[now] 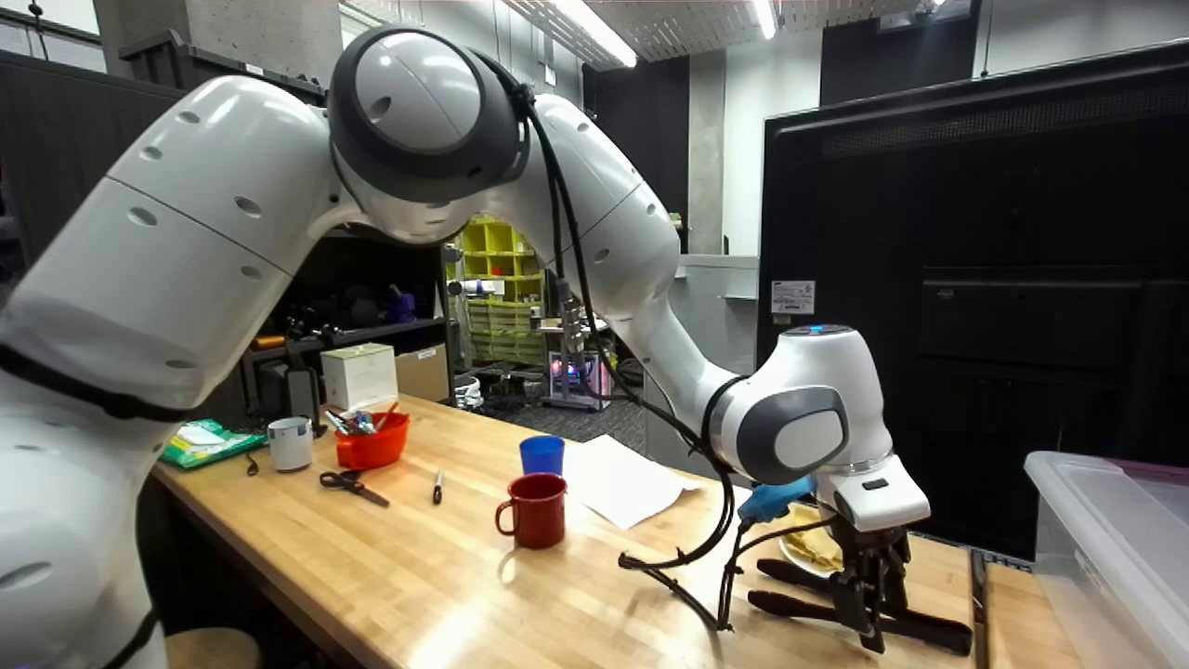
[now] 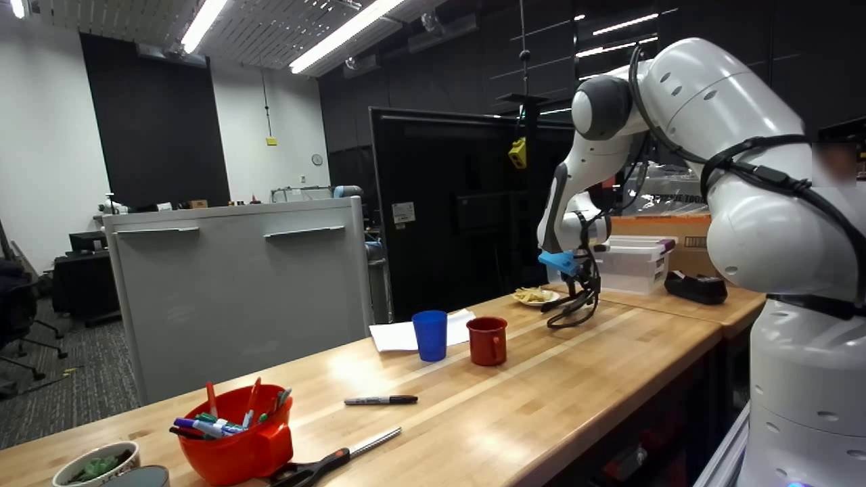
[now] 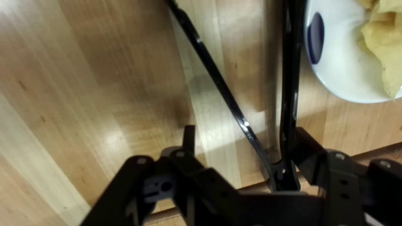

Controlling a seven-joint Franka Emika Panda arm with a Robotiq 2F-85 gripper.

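Black tongs (image 1: 797, 608) lie on the table at the right in exterior view 1, their arms spread in a V. Over their joined end stands my gripper (image 1: 869, 630), pointing down. In the wrist view the gripper is open. The tongs (image 3: 222, 84) run between and beyond its fingers, with the joined end close to the right finger and wide space toward the left finger (image 3: 189, 137). Contact with the right finger cannot be made out clearly. A white plate (image 3: 343, 84) holding yellow chips (image 3: 384, 49) sits beside the tongs.
A red mug (image 1: 537, 513), blue cup (image 1: 542, 453) and white paper (image 1: 624, 485) occupy mid-table. Farther left are a marker (image 2: 379, 400), scissors (image 2: 333, 460) and a red pen container (image 2: 243, 454). A clear plastic bin (image 1: 1104, 546) stands at the right.
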